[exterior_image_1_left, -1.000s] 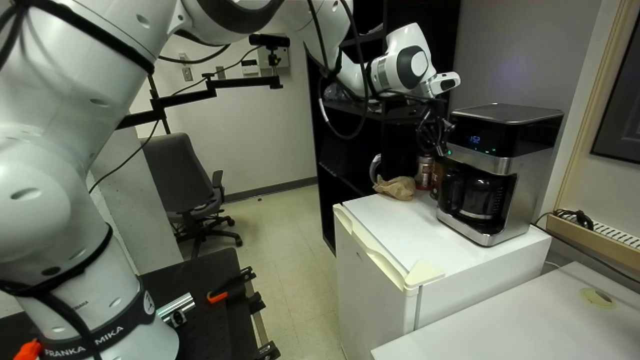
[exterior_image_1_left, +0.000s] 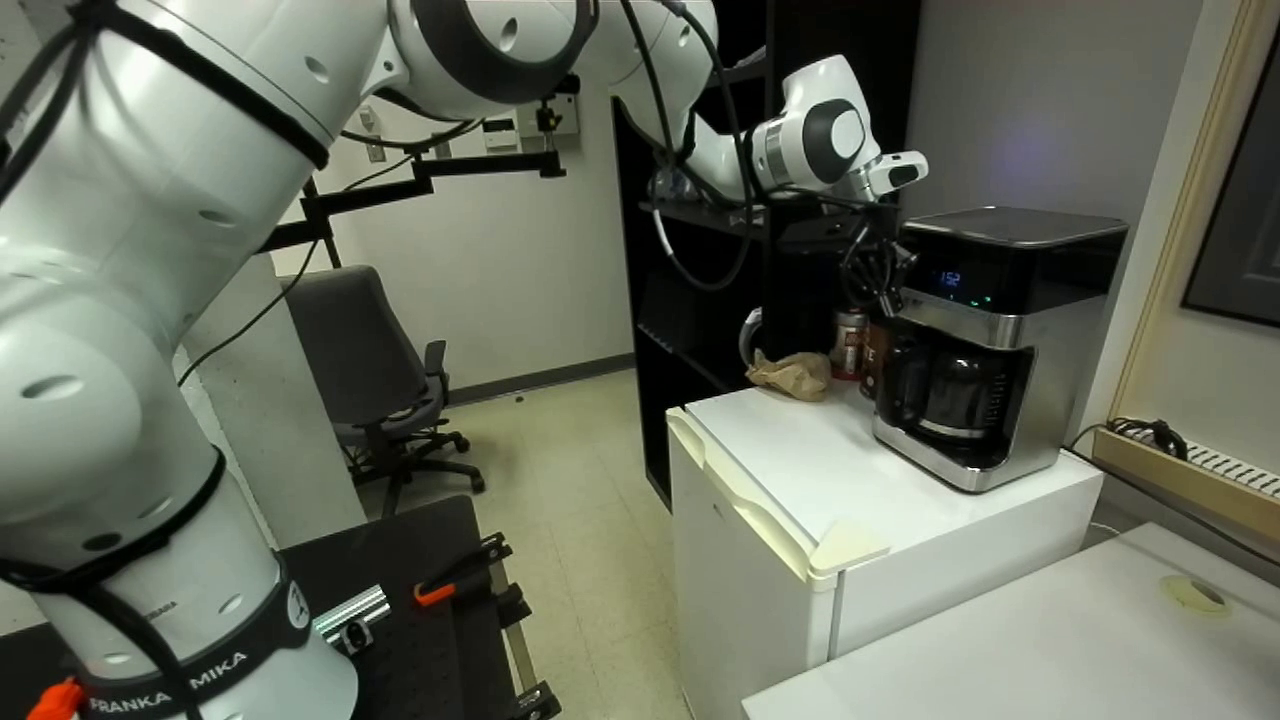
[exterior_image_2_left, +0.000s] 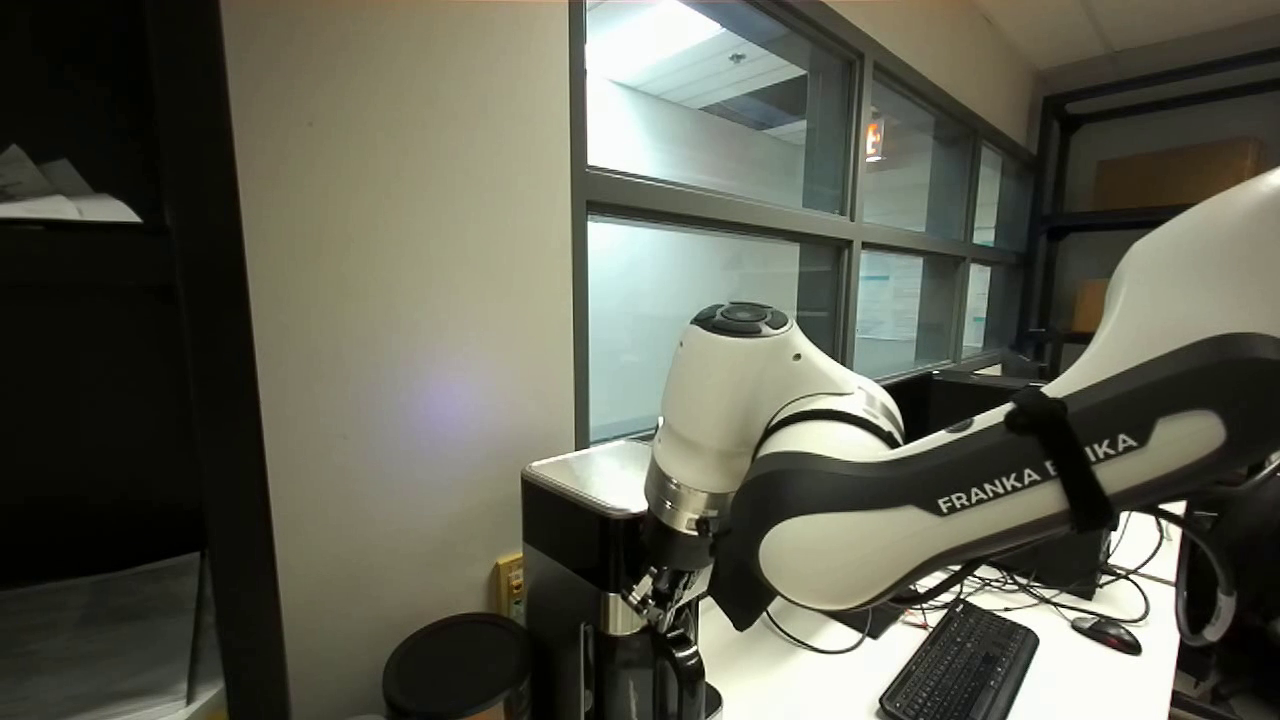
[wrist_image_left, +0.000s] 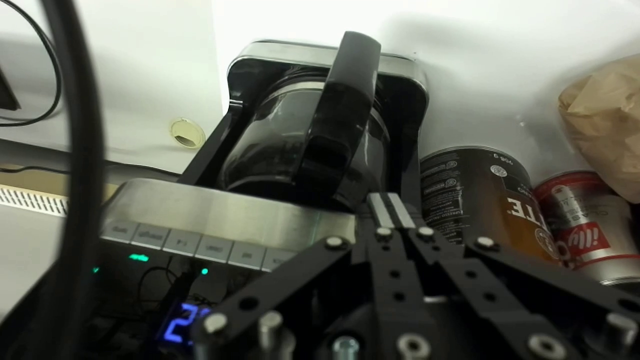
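Observation:
A silver and black coffee maker (exterior_image_1_left: 1020, 294) stands on the white mini fridge, its blue clock display and green lights lit. Inside it sits the dark glass carafe (wrist_image_left: 270, 138), with its black handle (wrist_image_left: 342, 108) facing outward. My gripper is shut, and no object shows between its fingers. Its tips are at the end of the silver button strip (wrist_image_left: 228, 222) on the machine's front; whether they touch it I cannot tell. In exterior view 2 the gripper (exterior_image_2_left: 654, 618) is close to the machine's front, above the carafe handle.
A dark coffee can (wrist_image_left: 474, 186) and a red-and-silver illy can (wrist_image_left: 588, 222) stand beside the machine. Near them lies a crumpled brown paper bag (exterior_image_1_left: 792, 376). The front of the white fridge top (exterior_image_1_left: 792, 450) is clear. A black shelf (exterior_image_1_left: 678, 348) rises behind.
The arm has shifted slightly to the right, bringing the gripper closer to the coffee maker's front panel. A green light at the panel's left end, visible before, is now hidden. The machine has not moved.

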